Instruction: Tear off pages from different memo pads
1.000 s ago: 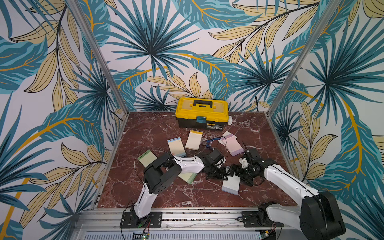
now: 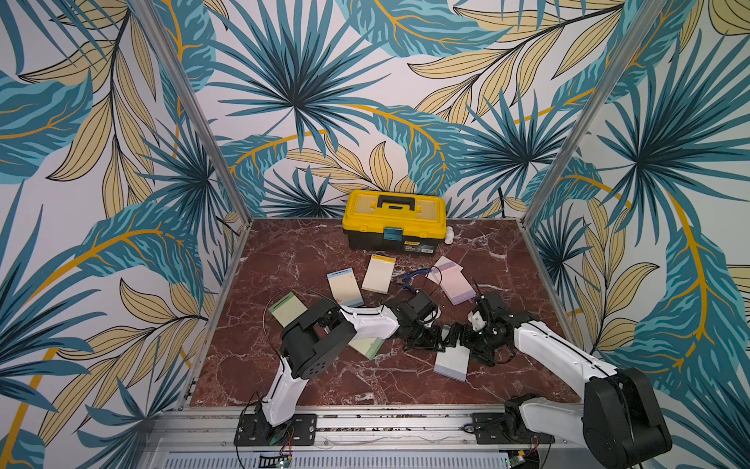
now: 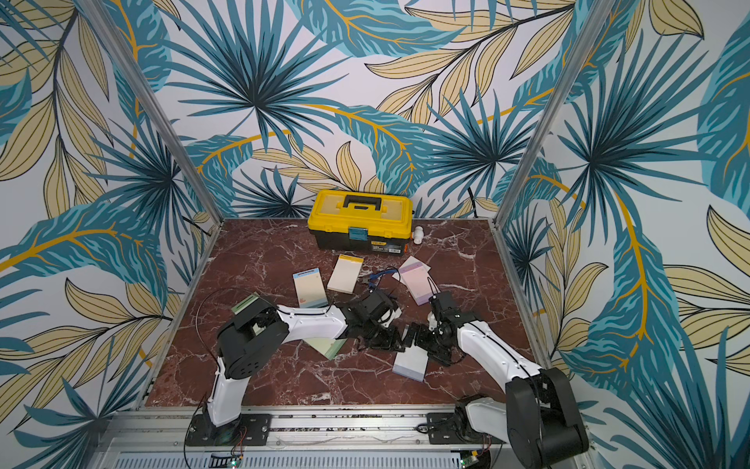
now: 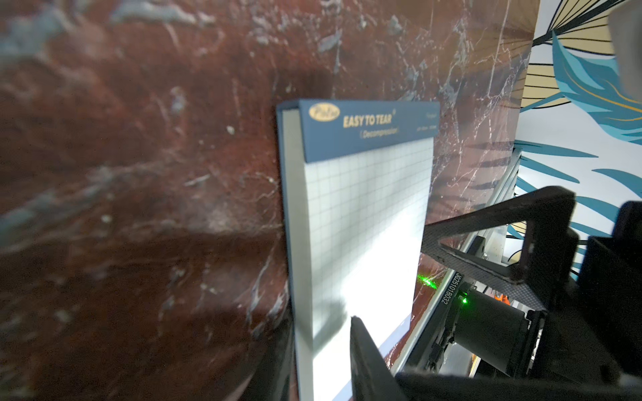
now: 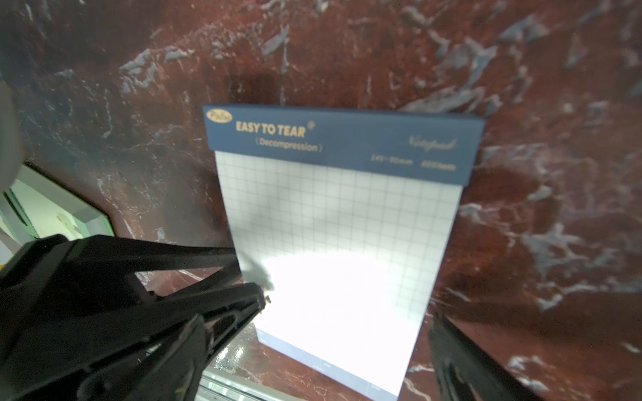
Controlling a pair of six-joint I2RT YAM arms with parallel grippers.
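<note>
A blue-headed grid memo pad lies at the front, marked EASY TO TEAR. My left gripper is low at its left side; in the left wrist view its fingertips sit at the pad's lower part, how wide apart is unclear. My right gripper is over the pad's right side, open, its fingers spread around the pad's width in the right wrist view. Other pads lie flat: green, a second green, blue-topped cream, orange-topped and pink.
A yellow toolbox stands at the back with a small white item beside it. A dark blue tool with a cable lies amid the pads. Bare marble is at the front left and back corners.
The right arm has shifted very slightly, most visibly at its elbow. The left arm and the pads look unchanged.
</note>
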